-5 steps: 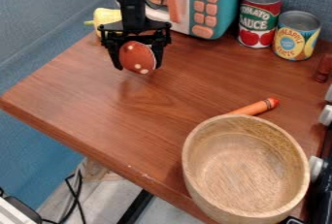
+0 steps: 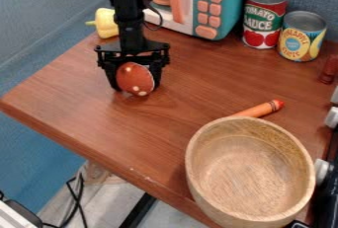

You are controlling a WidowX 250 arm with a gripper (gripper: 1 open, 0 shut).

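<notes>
The black gripper (image 2: 133, 66) hangs over the back left of the wooden table, its fingers down around a red-orange round object (image 2: 134, 79) with pale spots, which sits between them low at the tabletop. The fingers appear closed on it, though their tips are partly hidden by the object.
A wooden bowl (image 2: 250, 175) is at the front right, with an orange crayon-like stick (image 2: 256, 111) behind it. A tomato can (image 2: 263, 20), a yellow can (image 2: 302, 39), a toy microwave (image 2: 207, 5) and a yellow object (image 2: 105, 22) stand at the back. The middle left is clear.
Since a second ago the gripper and the spotted object have moved left and downward in the view.
</notes>
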